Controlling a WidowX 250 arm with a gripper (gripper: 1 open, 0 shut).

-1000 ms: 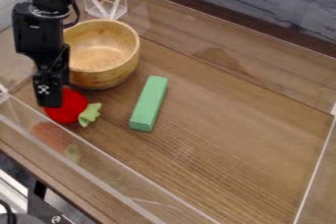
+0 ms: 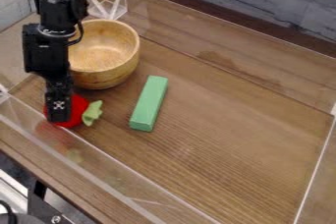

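My gripper [image 2: 55, 108] hangs at the left of the camera view, open, its fingers down over a red object with a green top [image 2: 74, 114], which looks like a strawberry or similar toy. The fingers partly hide the red object; whether they touch it I cannot tell.
A tan bowl [image 2: 118, 51] sits just behind and right of the gripper. A green block [image 2: 149, 102] lies to the right of the red object. The right half of the wooden table [image 2: 243, 144] is clear. A clear plastic item [image 2: 105, 0] stands at the back left.
The gripper has come lower over the red object. The red object sits slightly right of where it was a second ago.
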